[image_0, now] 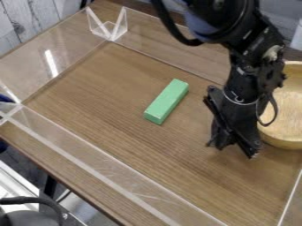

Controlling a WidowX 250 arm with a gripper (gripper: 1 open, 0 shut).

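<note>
My gripper [231, 141] is low over the wooden table [141, 172] at the right, its fingertips at or near the surface and shut, with nothing visible between them. A green rectangular block [167, 101] lies left of it on the table. Behind and right of the gripper is a round, light wooden bowl [287, 124], partly hidden by the arm and cut off by the view's edge.
A small clear plastic holder [108, 25] stands at the far top left. Transparent strips run along the table's left and front edges. The front of the table is bare.
</note>
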